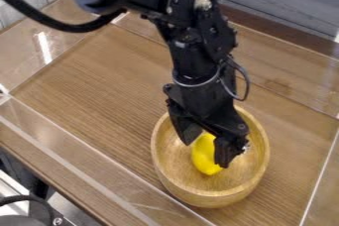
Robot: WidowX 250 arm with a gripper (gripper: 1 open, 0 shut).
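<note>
A tan round bowl [180, 175] sits on the wooden table at the lower middle. In it lies a yellow object [205, 158], partly covered by the black arm. The gripper [209, 143] reaches down into the bowl over the yellow object, its fingers open. Whether it touches the object I cannot tell.
The wooden table [79, 91] is clear to the left and right of the bowl. A pale ledge or wall [284, 2] runs along the back right, and black cables show at the lower left.
</note>
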